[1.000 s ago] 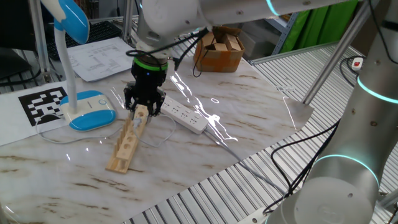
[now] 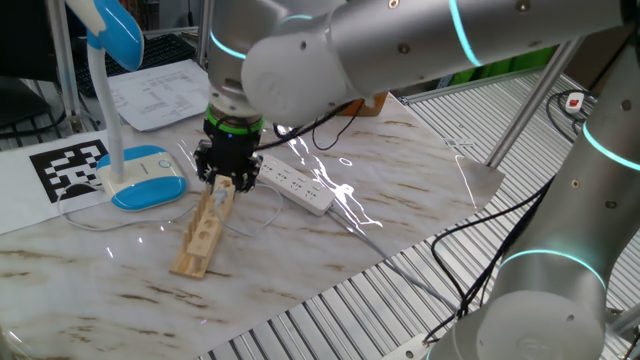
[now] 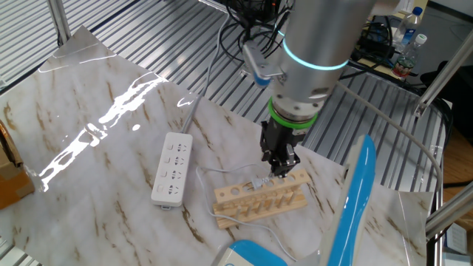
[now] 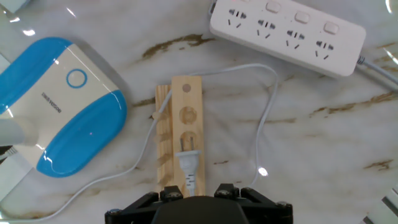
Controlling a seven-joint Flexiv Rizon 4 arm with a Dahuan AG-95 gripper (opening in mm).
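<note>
A white two-pin plug (image 4: 188, 162) rests on top of the wooden rack (image 4: 180, 93), its pins facing away from my gripper in the wrist view. Its white cable loops over the table to the blue and white lamp (image 4: 93, 134). My gripper is above the rack near the plug's cable end, its fingers (image 4: 171, 191) apart with no object seen held. In exterior view 2 the gripper (image 3: 281, 168) is just above the rack's top, close beside the plug (image 3: 260, 182). Whether it touches anything cannot be told.
A white power strip (image 3: 172, 168) lies on the marble-patterned table near the rack, with empty sockets showing. The lamp (image 2: 142, 180) stands on the rack's other side. A cardboard box (image 3: 11, 170) sits at the table edge. Bare table lies in front of the rack.
My gripper has shifted slightly left in exterior view 1 and now tilts differently, while the arm's upper links have swung down and right, covering most of the box. Rack and plug look unmoved.
</note>
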